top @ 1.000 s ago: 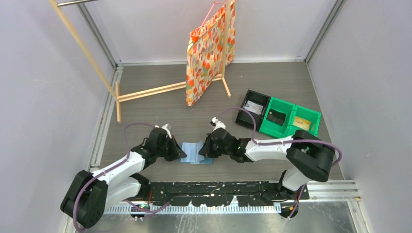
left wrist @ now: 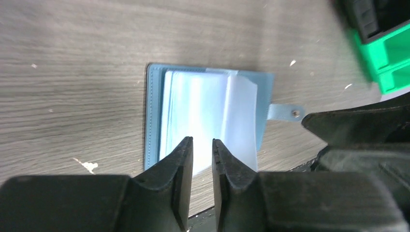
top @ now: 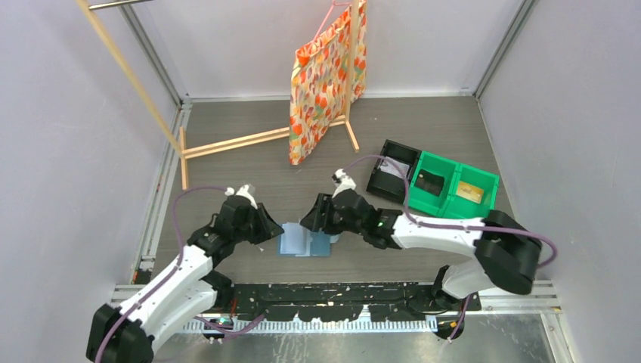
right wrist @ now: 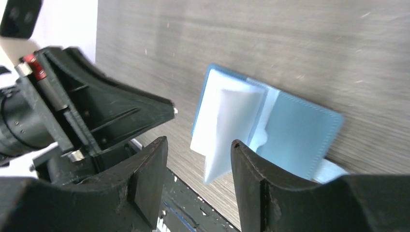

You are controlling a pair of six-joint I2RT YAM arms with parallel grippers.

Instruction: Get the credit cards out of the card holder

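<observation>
The blue card holder lies spread open on the table between my two arms. Its pale, clear-looking sleeves stand partly lifted, one edge curling up, and a strap with a snap sticks out to the side. I cannot make out separate cards in the sleeves. At the holder's left edge, in the top view, my left gripper is part open, nothing visibly held. My right gripper has a wider gap, also with nothing held, and hovers over the holder's upper right part. The blue cover shows beside the sleeves.
A black box and a green two-part tray stand at the right, with a dark item and a yellowish card inside. A wooden rack with an orange patterned cloth stands behind. Bare table lies left and behind the holder.
My left gripper has drawn back left, uncovering the holder's left side. The right gripper went slightly up in the top view. The holder stays in place.
</observation>
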